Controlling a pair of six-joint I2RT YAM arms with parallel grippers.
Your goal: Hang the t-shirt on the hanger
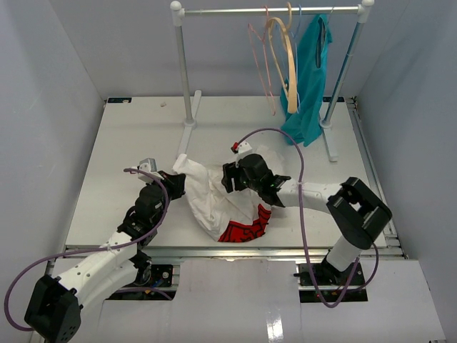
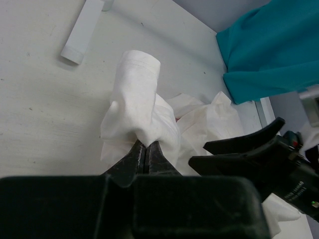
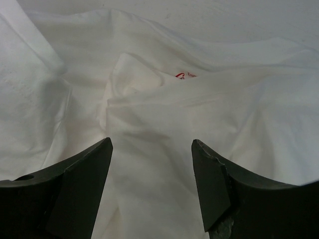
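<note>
The white T-shirt with a red patterned part [image 1: 243,230] lies crumpled on the board. My left gripper is shut on it at the left, holding a bunched end [image 2: 137,89] up off the board. My right gripper stands open over the shirt's middle, its two fingers apart above folded white cloth. Several empty hangers, including a wooden hanger [image 1: 284,57] and a pink hanger [image 1: 257,57], hang from the rail [image 1: 235,11] at the back.
A teal garment [image 1: 310,86] hangs at the right of the rail. The rack's left foot [image 2: 79,35] rests behind the shirt. The board is bare at the left.
</note>
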